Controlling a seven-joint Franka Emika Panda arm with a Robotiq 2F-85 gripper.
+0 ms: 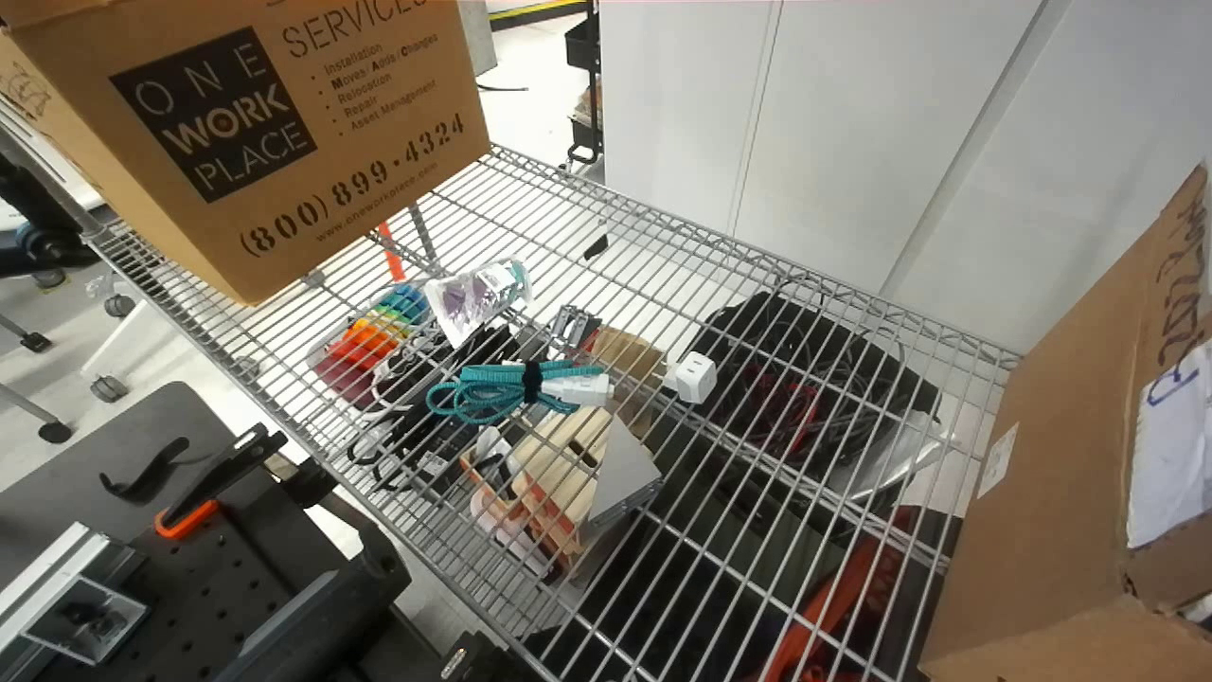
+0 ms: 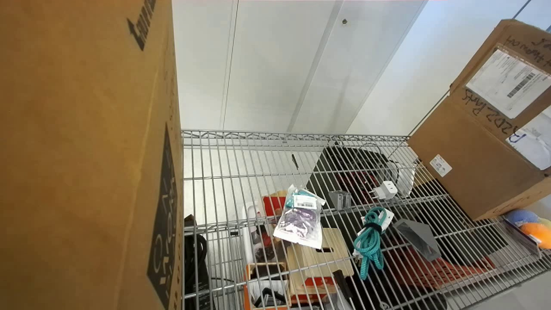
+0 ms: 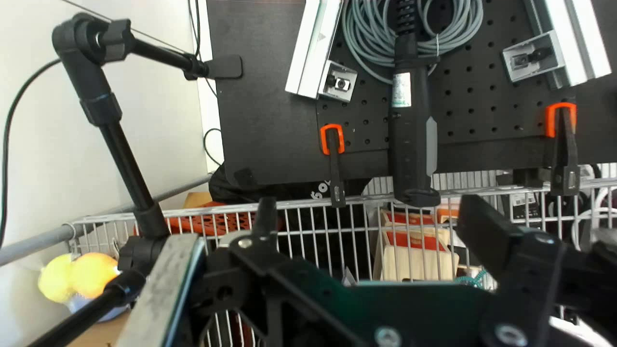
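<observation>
In the wrist view my gripper stands open, its two dark fingers wide apart with nothing held between them. Neither exterior view clearly shows it. On the wire shelf [image 2: 217, 178] lies a bundled teal cable [image 2: 369, 243] with a black strap. Near it are a white power adapter [image 2: 385, 190], a grey angular bracket [image 2: 417, 238] and a small grey metal block [image 2: 339, 199]. A clear packet [image 2: 300, 217] with purple and teal contents rests to their left. Farther back is a small black piece [image 1: 597, 246].
Large cardboard boxes flank the shelf, the left one [image 1: 261, 136] and the right one [image 1: 1068, 455]. A dark perforated bench [image 3: 364, 127] with orange-tipped clamps [image 3: 333, 139] borders the shelf's front. Bins and wooden boxes show below the wires. Bare wire lies toward the back left.
</observation>
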